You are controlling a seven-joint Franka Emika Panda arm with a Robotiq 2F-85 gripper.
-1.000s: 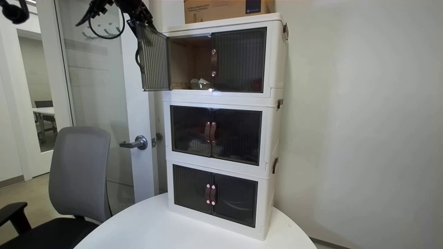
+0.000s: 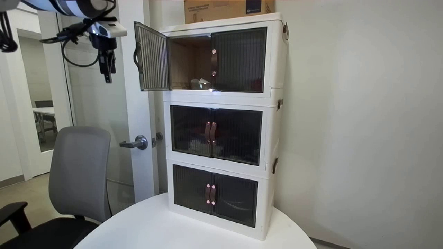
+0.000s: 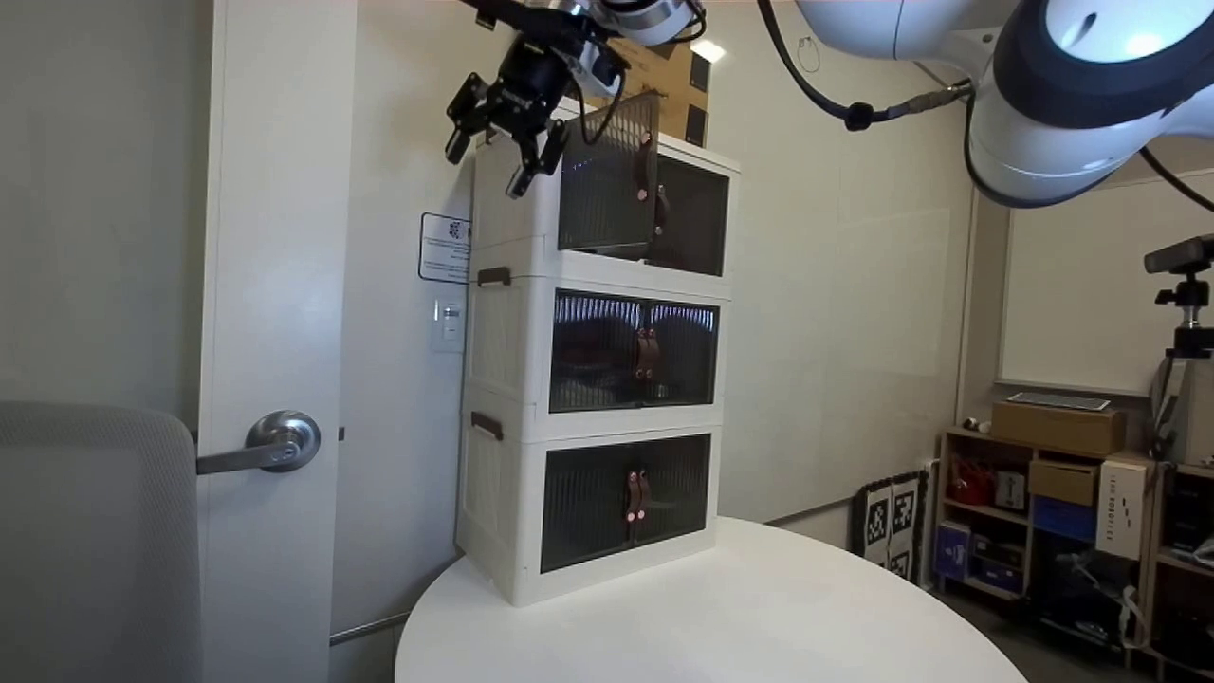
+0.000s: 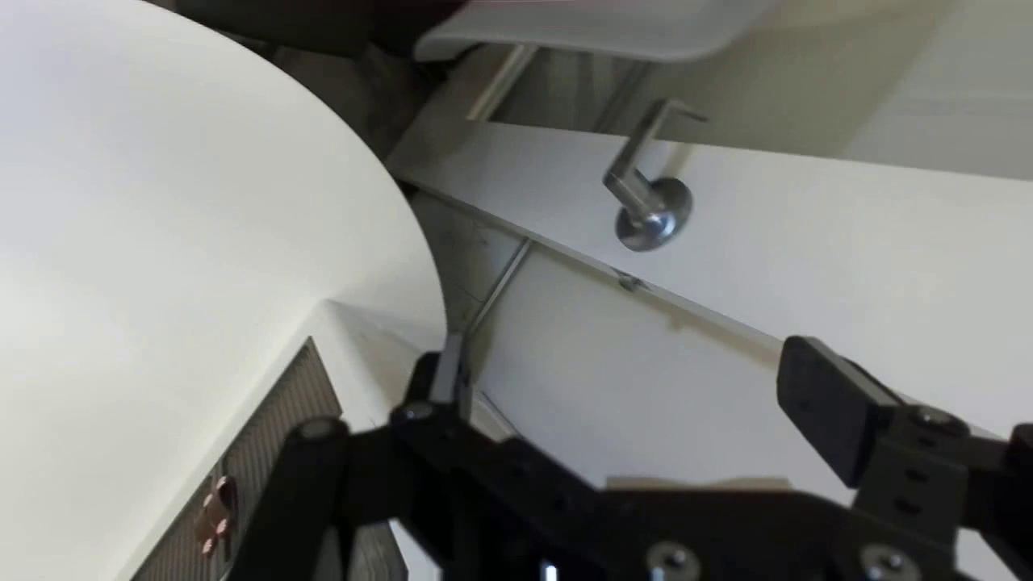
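A white three-tier cabinet (image 2: 220, 98) stands on a round table, and its top-left ribbed door (image 2: 153, 58) is swung outward. Inside that top compartment sits a small clear container with something pale (image 2: 200, 84) in it. The top-right door (image 2: 241, 60) is closed. In exterior view 1, my gripper (image 2: 108, 76) hangs left of the swung-out door, apart from it. From the second exterior view, the gripper (image 3: 487, 165) shows its fingers (image 3: 531, 169) spread with nothing between them. Both dark fingers (image 4: 833, 407) stand wide apart in the wrist view, too.
The middle and bottom tiers have closed doors (image 2: 214, 195). A cardboard box (image 2: 228, 11) lies on top of the cabinet. A grey chair (image 2: 79, 170) and a room door with a lever handle (image 2: 135, 143) are at the left. The white table (image 3: 728, 626) is bare in front.
My gripper has moved from behind the top edge of the swung-out door to the left and lower, clear of it. The door has swung very slightly further out.
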